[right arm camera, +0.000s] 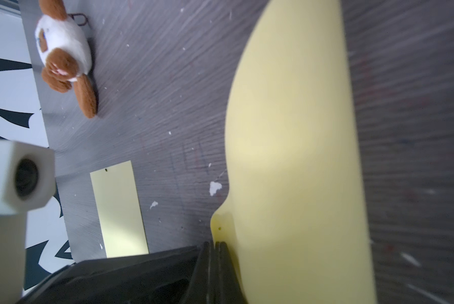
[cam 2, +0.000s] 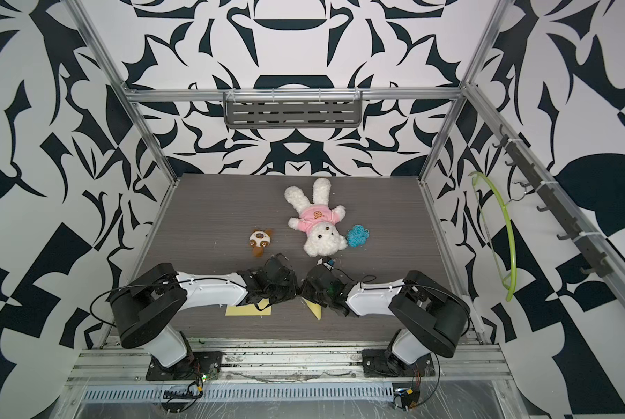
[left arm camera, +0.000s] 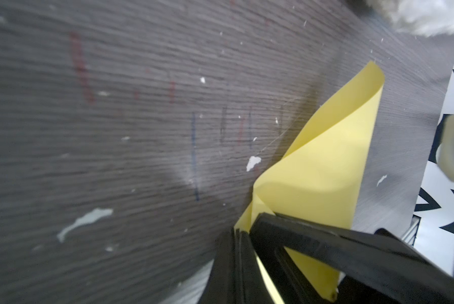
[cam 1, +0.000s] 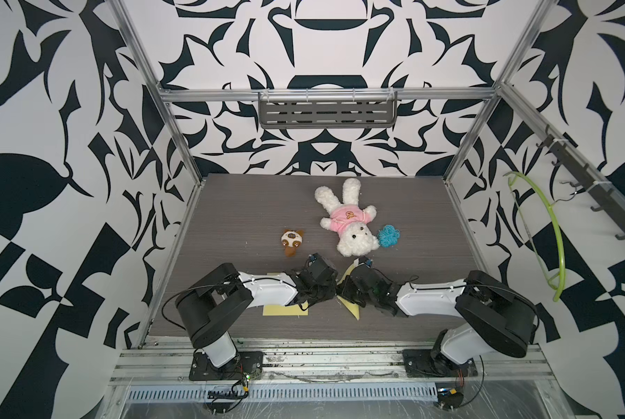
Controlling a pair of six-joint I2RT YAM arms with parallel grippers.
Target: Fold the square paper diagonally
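A yellow paper (left arm camera: pixel 328 157) is bent over in a loose, curling fold, standing off the table in places. My left gripper is shut at its lower edge; whether paper is between the fingertips is unclear. My right gripper is shut against the curled paper (right arm camera: pixel 292 152), with its tips at a small crumpled lip; what they pinch cannot be told. In both top views the two grippers meet over the paper, largely hiding it.
A second yellow sheet (right arm camera: pixel 117 207) lies left, partly under the left arm. A small brown-and-white plush (cam 1: pixel 291 241), a white bunny (cam 1: pixel 354 237) and a blue yarn ball (cam 1: pixel 388 236) lie behind. The table's back left is clear.
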